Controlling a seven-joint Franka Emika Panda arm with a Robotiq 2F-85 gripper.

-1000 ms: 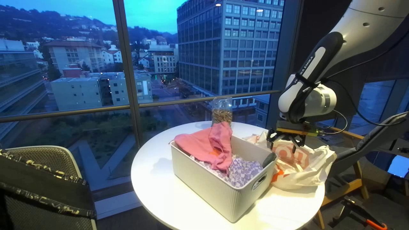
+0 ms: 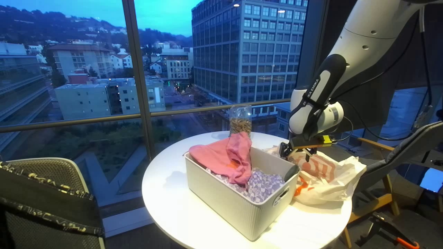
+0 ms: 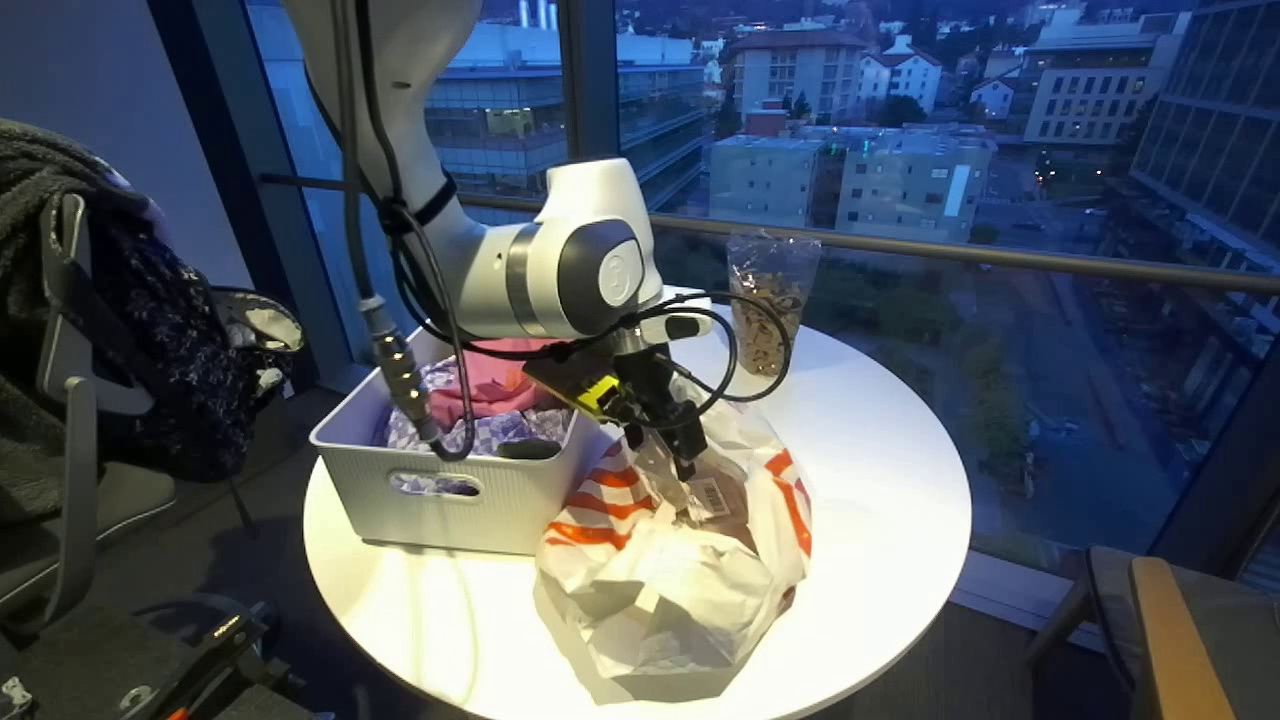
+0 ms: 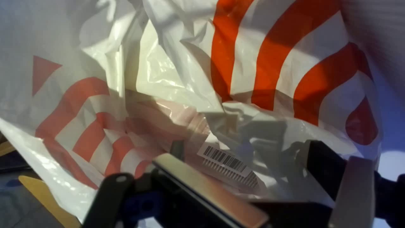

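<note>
A crumpled white plastic bag with orange stripes [image 3: 672,588] lies on the round table, its mouth partly open. Inside it, in the wrist view, is a clear package with a barcode label [image 4: 224,159]. My gripper is open above the bag's mouth, its fingers apart with the label showing beyond them; nothing is held. In exterior view 1 the gripper [image 2: 297,154] hangs between the bag and the grey bin [image 2: 232,211]. Over the bin's far side drapes a pink cloth [image 2: 220,157], and purple patterned cloth [image 2: 265,184] fills the near part.
A clear bag of brown pieces [image 3: 768,324] stands upright near the table's window side. The bin's wall rises close beside the gripper. Bare white table [image 3: 882,504] lies to the right of the bag in exterior view 2.
The arm has moved left in exterior view 1, toward the bin, and the gripper has tilted and sits slightly lower. The bag's upper folds have shifted a little; bin and cloths are unchanged.
</note>
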